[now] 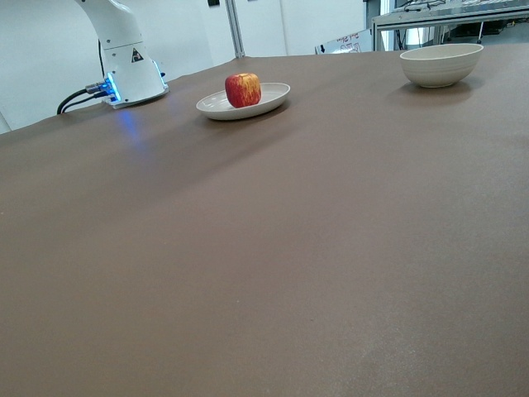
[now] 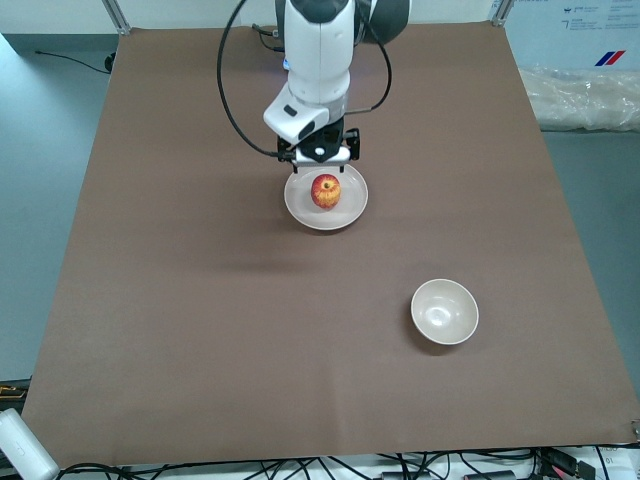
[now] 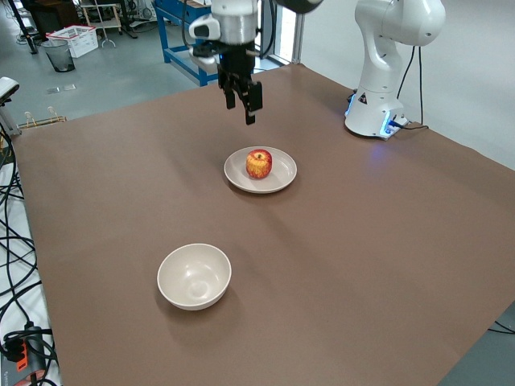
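Observation:
A red-yellow apple (image 2: 326, 192) rests on a white plate (image 2: 350, 206). A cream bowl (image 2: 444, 312), empty, sits apart on the table, nearer the left camera. The black gripper (image 2: 318, 168) hangs over the far part of the plate in the left view; in the right view the gripper (image 3: 240, 112) is above and behind the apple, its fingers empty. Whether it is open is unclear. The top view does not show it.
The brown table (image 2: 200, 300) is otherwise clear. A white arm base (image 3: 370, 112) stands at its edge in the right view. Cables (image 3: 20, 265) and equipment lie along another edge, off the tabletop.

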